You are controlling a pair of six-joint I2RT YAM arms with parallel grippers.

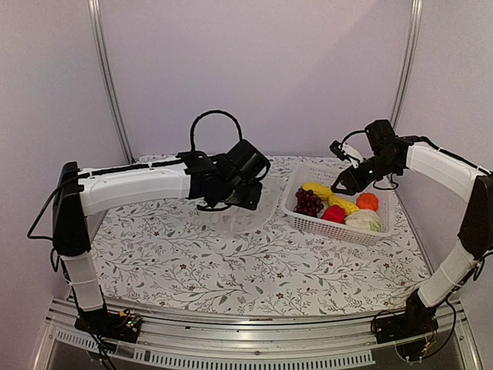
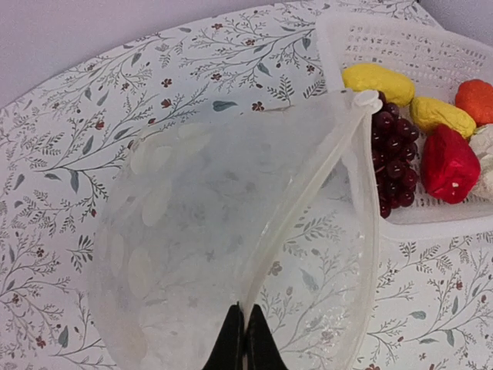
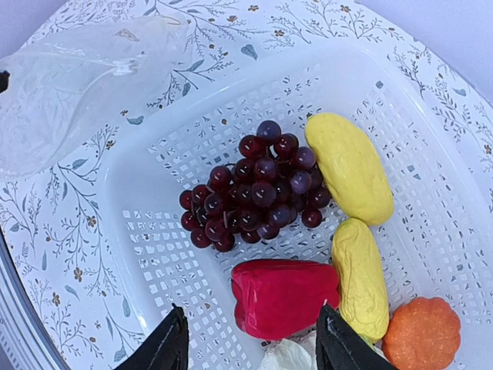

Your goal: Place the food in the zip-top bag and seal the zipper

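The clear zip top bag (image 2: 185, 223) lies on the table, my left gripper shut on its rim. My right gripper is raised over the basket; its fingers look apart, and whether anything is between them is unclear. In the right wrist view the basket holds grapes (image 3: 246, 189), yellow foods (image 3: 347, 166), a red pepper (image 3: 281, 297) and an orange item (image 3: 422, 335). A pale cabbage (image 1: 362, 220) sits at the basket's front right in the top view.
The white basket (image 3: 139, 231) stands to the right of the bag. The patterned table (image 1: 185, 270) is clear in front and at the left. Walls bound the back and sides.
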